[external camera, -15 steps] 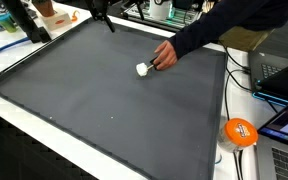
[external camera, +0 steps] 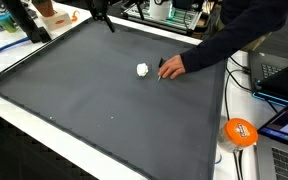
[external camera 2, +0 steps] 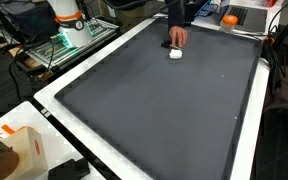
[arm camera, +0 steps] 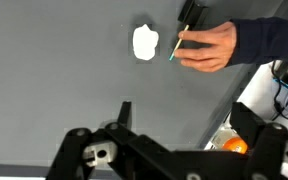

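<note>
A small white lump (arm camera: 145, 42) lies on the dark grey board, near its back edge in exterior view 1. Right beside it a person's hand (arm camera: 210, 45) holds a thin stick (arm camera: 180, 42) with a greenish tip. A small black object (arm camera: 190, 12) is next to the hand. My gripper is open in the wrist view, its two fingers wide apart with only bare board between them. The white lump is ahead of the fingers and apart from them.
The dark board (external camera: 84, 90) is otherwise largely clear. An orange-topped container (external camera: 238, 133) stands past its right edge, with laptops (external camera: 280, 80) and cables nearby. The person's sleeved arm (external camera: 234, 25) reaches over the back right of the board.
The hand was at the white lump about a second ago. It has moved slightly to the right and towards the front, just clear of the lump. The lump sits nearly where it was.
</note>
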